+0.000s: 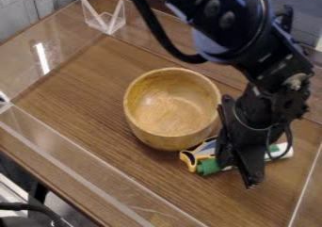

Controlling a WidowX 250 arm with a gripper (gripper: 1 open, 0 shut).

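Observation:
The black gripper (pixel 234 163) is low over the table at the right, just beside the wooden bowl (pixel 158 108). Beneath and behind its fingers lie a small yellow-and-blue item (pixel 194 157) and a green-and-white tube-like item (pixel 209 167), both partly hidden by the gripper. The fingertips are dark and overlap these items, so whether anything is between them is unclear; the gripper looks shut.
The wooden table (pixel 88 146) is clear to the left and front. A clear plastic holder (pixel 104 16) stands at the back left. The table's edges with transparent strips run along the left and front.

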